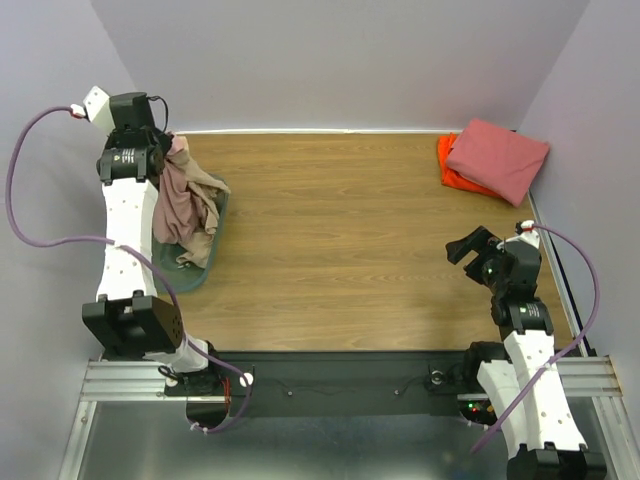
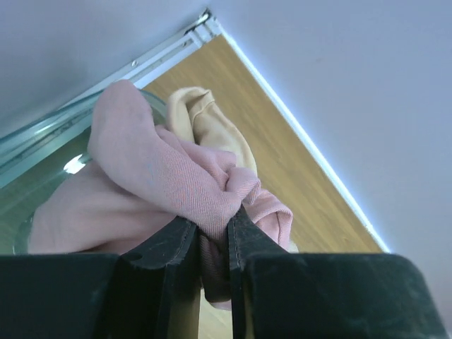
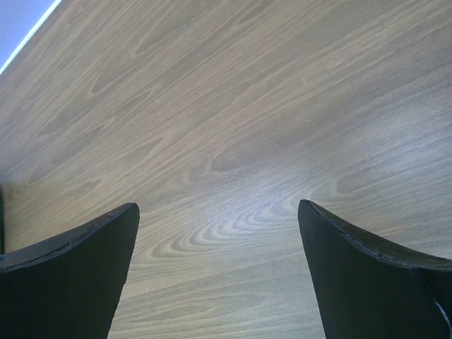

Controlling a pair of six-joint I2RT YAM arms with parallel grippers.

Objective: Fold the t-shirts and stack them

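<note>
Bunched pink cloth (image 2: 162, 169) rises out of the green bin (image 1: 180, 277) at the table's left side. My left gripper is shut on this pink shirt, its dark fingers pinching a gathered fold. Beside the pink hangs a beige cloth (image 1: 207, 220), also seen behind the pink in the left wrist view; whether it is gripped too I cannot tell. At the back right, a folded red-pink shirt (image 1: 497, 158) lies over an orange one (image 1: 447, 160). My right gripper (image 1: 462, 255) stands open over bare table at the right, nothing between its fingers.
The middle of the wooden table (image 1: 330, 240) is clear. Walls close in at the left, back and right. Purple hoses (image 1: 595, 290) loop from both arms.
</note>
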